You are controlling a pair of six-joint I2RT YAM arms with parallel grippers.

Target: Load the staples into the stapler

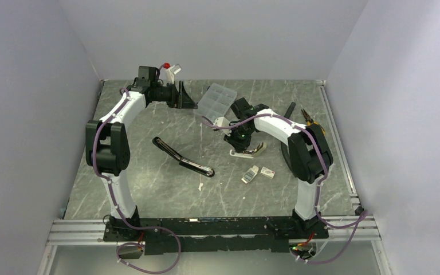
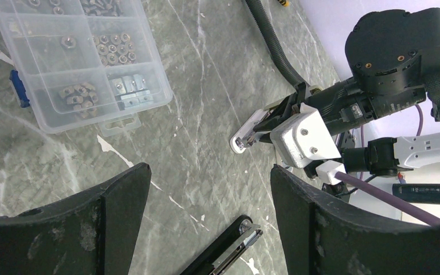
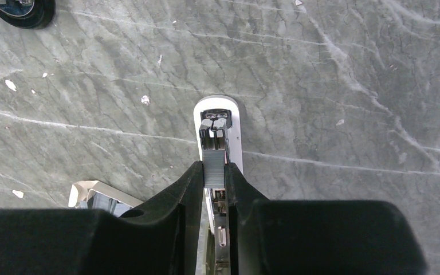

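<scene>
A small white stapler (image 3: 235, 137) lies opened out on the table, its metal magazine facing up; in the top view its white base (image 1: 240, 154) shows below my right gripper (image 1: 240, 148). A grey strip of staples (image 3: 213, 169) lies at the magazine, between the tips of my right gripper. The fingertips (image 3: 234, 175) appear to touch both sides of the strip. Whether the strip is fully seated cannot be told. My left gripper stands open over bare table at the back left, nothing between its fingers.
A black stapler (image 1: 197, 167) lies opened out at centre left. Two small boxes, one open (image 1: 250, 174) and one white (image 1: 267, 172), sit in front of the white stapler. Behind are a clear compartment box (image 1: 217, 102) and, far right, pliers (image 1: 307, 117). The left front table is clear.
</scene>
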